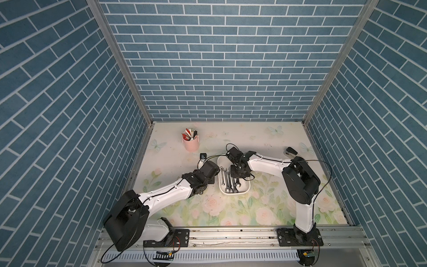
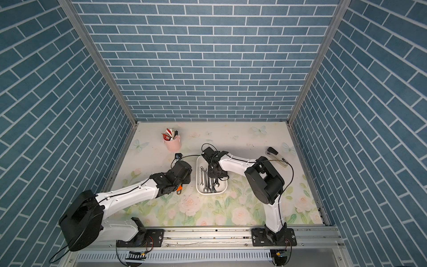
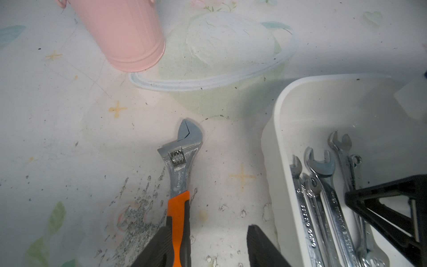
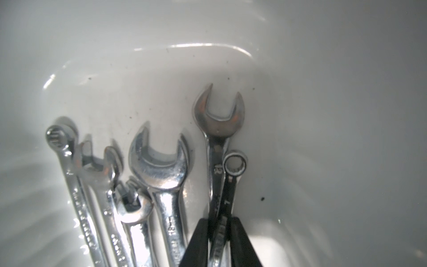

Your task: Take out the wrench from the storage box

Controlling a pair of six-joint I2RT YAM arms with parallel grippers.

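Observation:
In the right wrist view, several silver wrenches lie in the white storage box (image 1: 235, 192). My right gripper is inside the box, its narrowly parted fingers on either side of two crossing handles. One belongs to an open-ended wrench (image 4: 220, 122), the other to a small ring-ended wrench (image 4: 235, 163) lying over it. Neither is visibly lifted. Whether the fingers touch the handles is hard to tell. Left of the box, my left gripper stands open above the table. An adjustable wrench with an orange handle (image 3: 178, 213) lies under its left finger, outside the box.
A pink bucket of pens (image 1: 191, 142) stands at the back left. A black and grey tool (image 1: 291, 151) lies at the far right. The box's left wall (image 3: 278, 178) separates the two grippers. The front of the table is clear.

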